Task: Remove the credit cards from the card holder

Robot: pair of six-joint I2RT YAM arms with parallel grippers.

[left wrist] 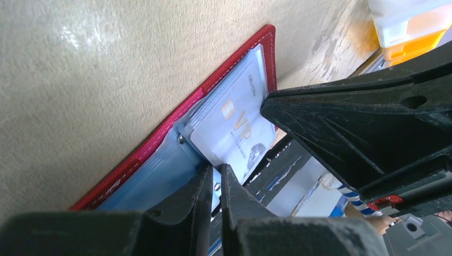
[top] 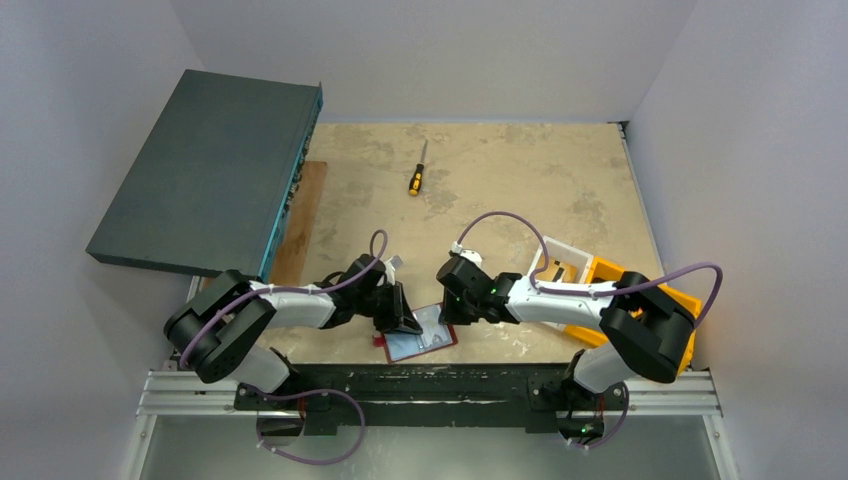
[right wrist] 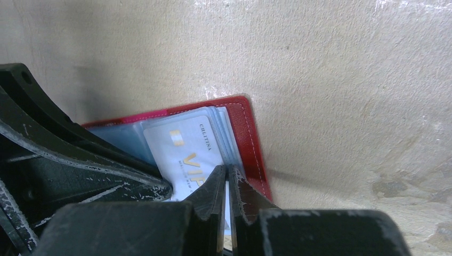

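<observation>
The card holder (top: 390,352) lies unfolded near the table's front edge, a red stitched cover with clear bluish pockets. A pale VIP card (left wrist: 230,128) is in the right-hand pocket, with layered sleeve edges around it. At that card's inner edge is my left gripper, its fingertips a narrow gap apart; part of the clear pocket shows between them, and whether it is gripped is unclear. My right gripper is shut with its tips at the card's outer side, over the sleeve edges. No card shows clearly between its fingers.
A yellow-and-black screwdriver (top: 416,180) lies at the back. White and orange bins (top: 605,270) stand at the right, partly under the right arm. A large dark case (top: 210,170) fills the left. The table's middle is clear.
</observation>
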